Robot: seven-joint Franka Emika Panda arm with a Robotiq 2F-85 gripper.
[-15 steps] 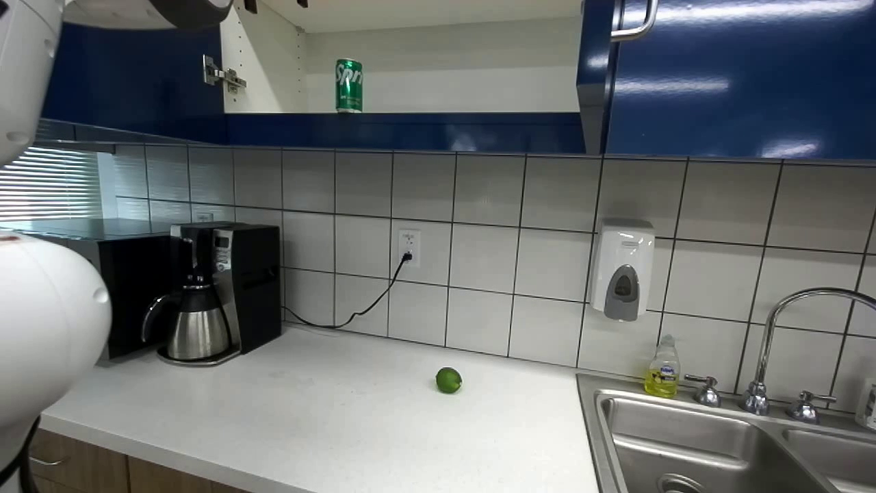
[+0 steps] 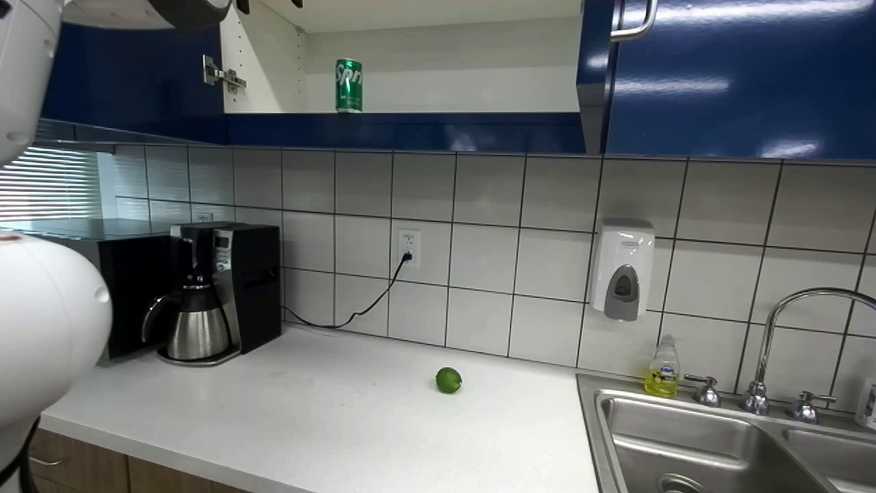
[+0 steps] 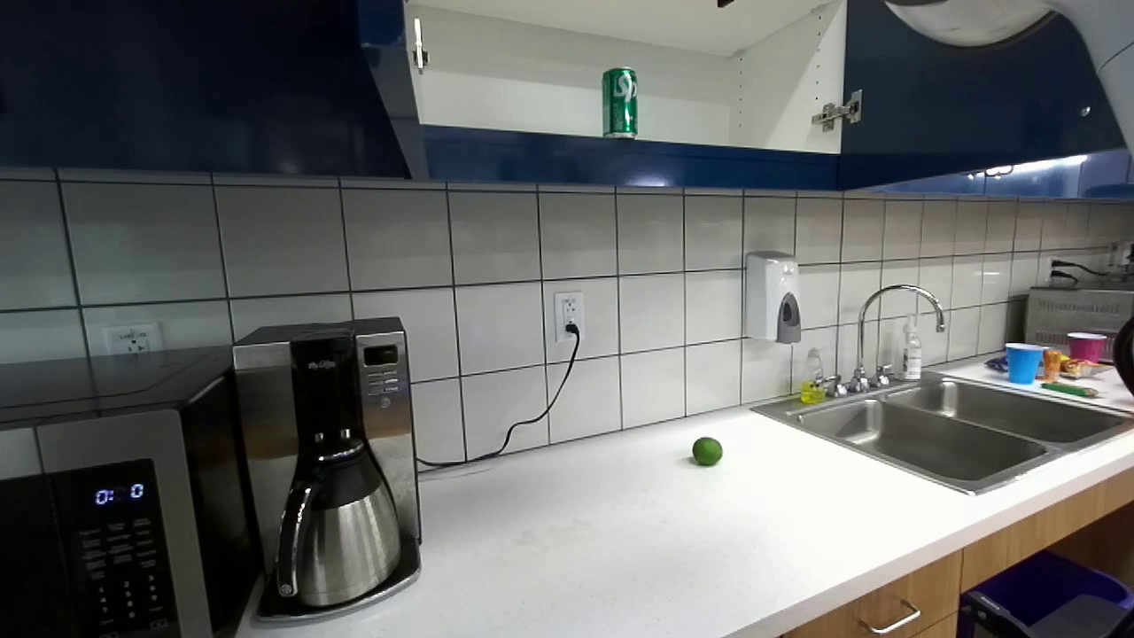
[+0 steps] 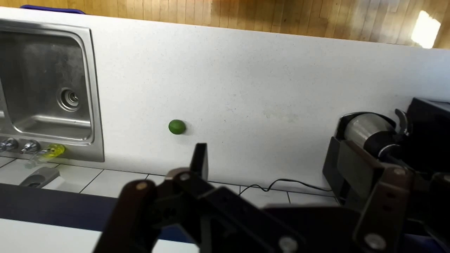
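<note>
A green lime [image 2: 448, 379] lies on the white counter [image 2: 353, 419], right of centre; the wrist view shows the same lime [image 4: 177, 127] from above. In the open cabinet, a green Sprite can [image 2: 349, 85] stands upright near the front edge. My gripper is open, its fingers spread wide with nothing between them. Only the dark tips of the gripper [image 2: 271, 3] show at the top of exterior view 1, up at the cabinet opening. It is well above the lime.
A coffee maker [image 3: 337, 468] with a steel carafe stands beside the microwave [image 3: 117, 500]. Its cord runs to the wall outlet. The sink [image 2: 690, 444] lies to the right, a yellow soap bottle [image 2: 662, 370] behind it. Open blue cabinet doors flank the shelf. Mid-counter is clear.
My gripper's tips have shifted slightly left and down in exterior view 1. The lime and the can have stayed in place.
</note>
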